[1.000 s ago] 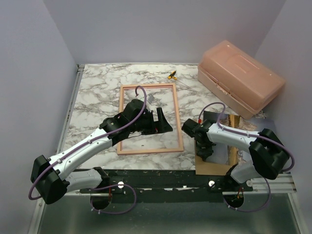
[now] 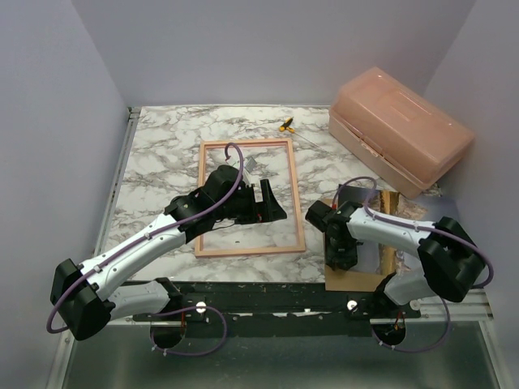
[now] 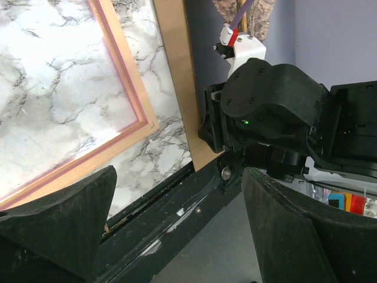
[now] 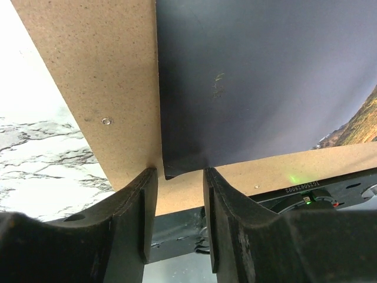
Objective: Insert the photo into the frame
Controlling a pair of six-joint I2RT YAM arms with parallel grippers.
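The wooden frame [image 2: 296, 203] lies on the marble table, left of centre, with a clear pane. My left gripper [image 2: 265, 196] is open above it, nothing between its fingers. At the right, a dark grey rectangular sheet [image 4: 253, 76] lies on a tan board [image 4: 100, 76], with printed photos [image 2: 409, 211] beside and under it. My right gripper is low at that sheet's near corner, its fingers part open either side of the corner; whether they touch it I cannot tell.
A pink plastic box [image 2: 397, 121] stands at the back right. A small yellow-black tool [image 2: 287, 125] lies at the back. The table's left side is clear.
My right gripper has shifted very slightly toward the table's near edge. The left arm has not moved.
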